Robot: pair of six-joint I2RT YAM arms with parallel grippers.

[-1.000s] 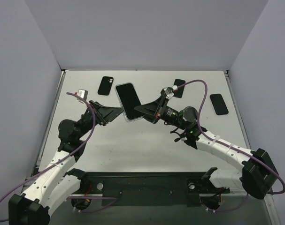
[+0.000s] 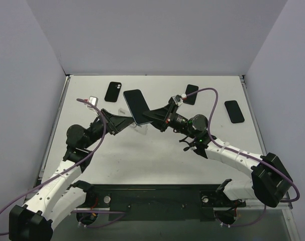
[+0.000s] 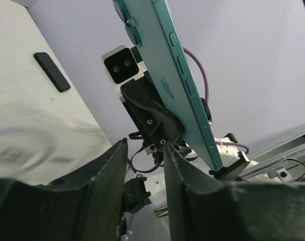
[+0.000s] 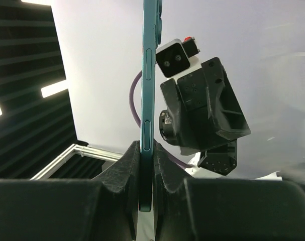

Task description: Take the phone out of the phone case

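Note:
A teal phone hangs in the air, dark screen toward the top camera, with my right gripper shut on one end; in the left wrist view its teal back and side buttons face me. My left gripper is beside and below it, part open, fingers apart from the phone. A clear, blurred case shows below the phone near the left fingers; in the top view it appears as a translucent shape behind it.
Dark phones lie on the white table: one at back left, one at back right, another at far right. The table's front centre is clear. Grey walls stand at back and sides.
The clear case around the phone has come away and now shows below and behind it. My left gripper has shifted slightly right and down; the right one has barely moved.

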